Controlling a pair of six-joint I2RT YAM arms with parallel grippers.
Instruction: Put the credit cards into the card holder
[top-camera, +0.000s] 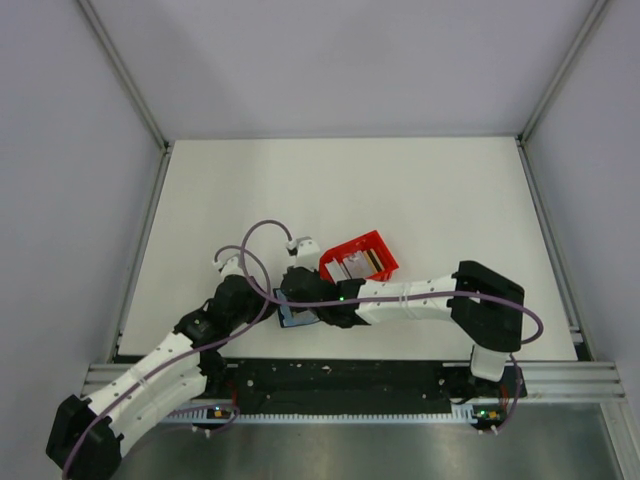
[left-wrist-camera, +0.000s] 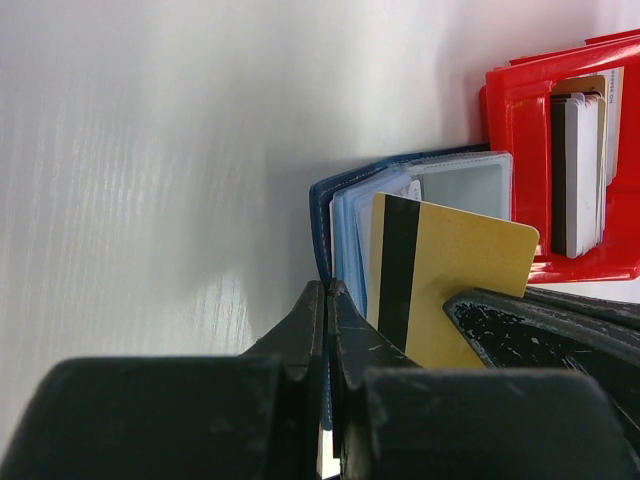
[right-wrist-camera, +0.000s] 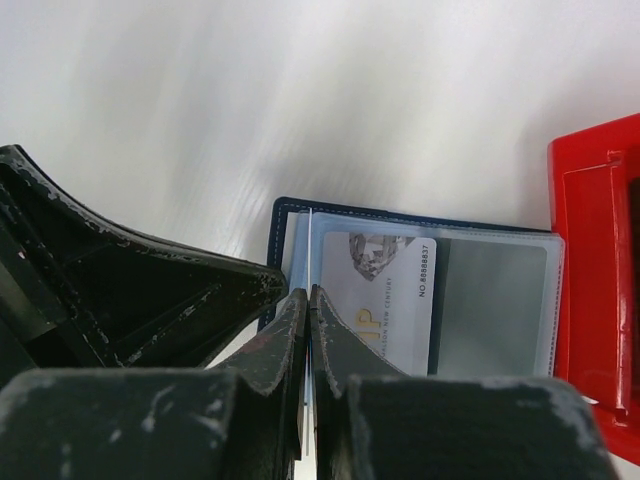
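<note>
The dark blue card holder (right-wrist-camera: 330, 212) lies open on the table, with clear sleeves. A white card (right-wrist-camera: 395, 310) is inside a sleeve. My left gripper is shut on the holder's left edge. A gold card with a black stripe (left-wrist-camera: 465, 265) stands tilted above the sleeves, held by my right gripper, which is shut on it. From the right wrist, that card shows only as a thin edge close beside the left gripper's finger (right-wrist-camera: 240, 285). Whether its lower edge is inside a sleeve I cannot tell. In the top view, the arms cover much of the holder (top-camera: 290, 321).
A red basket (top-camera: 372, 240) with several upright cards (left-wrist-camera: 582, 170) stands right of the holder, close against it. The right arm reaches across in front of the basket. Behind and left of the holder the white table (top-camera: 300, 180) is bare.
</note>
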